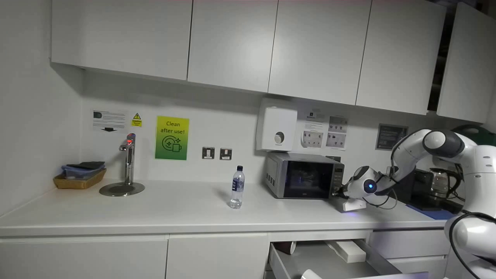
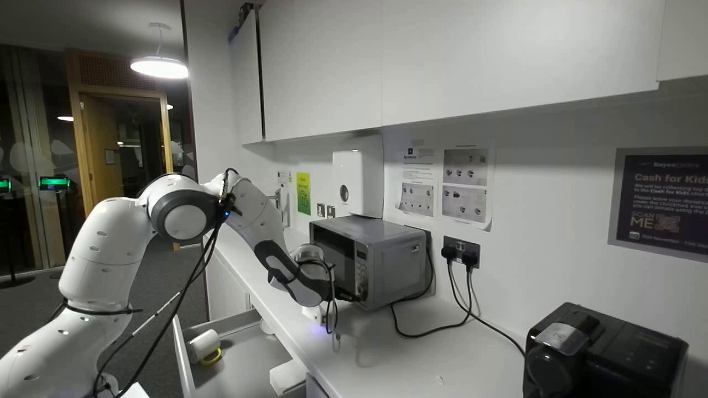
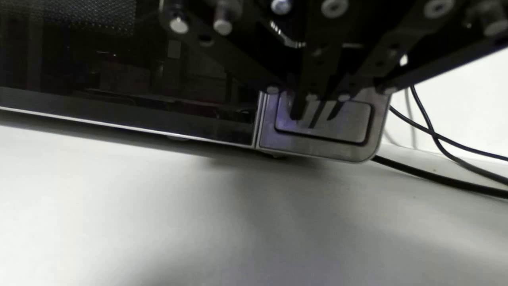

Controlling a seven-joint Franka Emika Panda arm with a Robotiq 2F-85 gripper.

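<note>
The grey microwave stands against the back wall, its dark door closed. My gripper is at the lower right of its front, over the large rectangular button at the foot of the control panel. Its fingers look shut, with nothing seen between them. In the wrist view the fingertips overlap the button; whether they press on it I cannot tell. From the right side, the gripper is seen close to the microwave's front corner.
An open drawer with cups and a white box juts out below. A water bottle stands left of the microwave. Black cables trail on the counter at its right. The counter's left half is mostly clear.
</note>
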